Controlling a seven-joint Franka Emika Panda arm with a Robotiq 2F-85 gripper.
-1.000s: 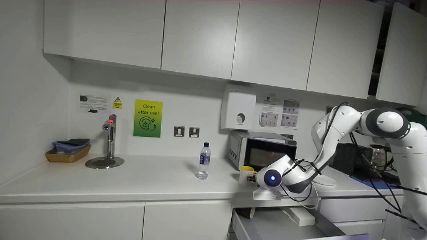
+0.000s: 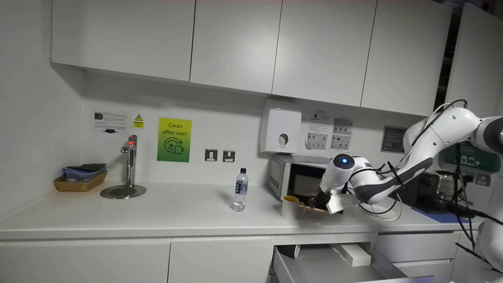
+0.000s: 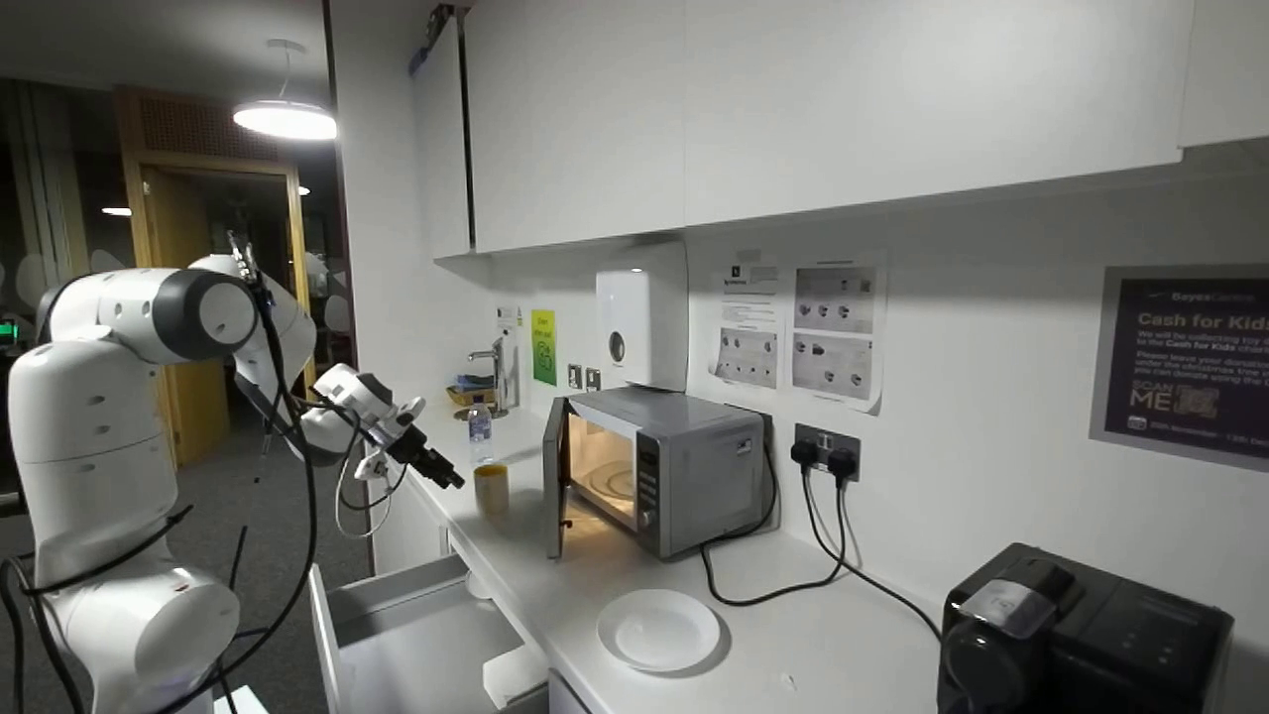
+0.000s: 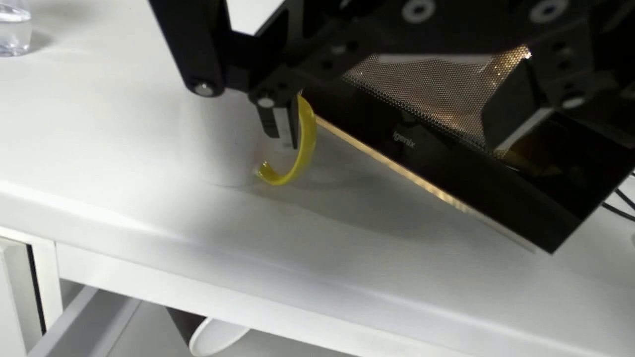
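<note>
A white mug with a yellow inside stands upright on the counter, left of my gripper. In the wrist view its yellow handle faces the gripper, whose fingers are wide apart. One finger overlaps the handle's loop; whether it reaches through the loop I cannot tell. The other finger is seen against the microwave door. From the second exterior view, the gripper hangs close to the mug, on the drawer side. Part of the mug is hidden by the gripper in the wrist view.
The microwave stands with its door swung open beside the mug. A water bottle is farther left. A white plate lies right of the microwave. Below the counter, a drawer is pulled out. The left counter is mostly clear.
The gripper and lower arm have moved up and to the right, away from in front of the mug. The arm's elbow has shifted right. The mug looks unmoved.
</note>
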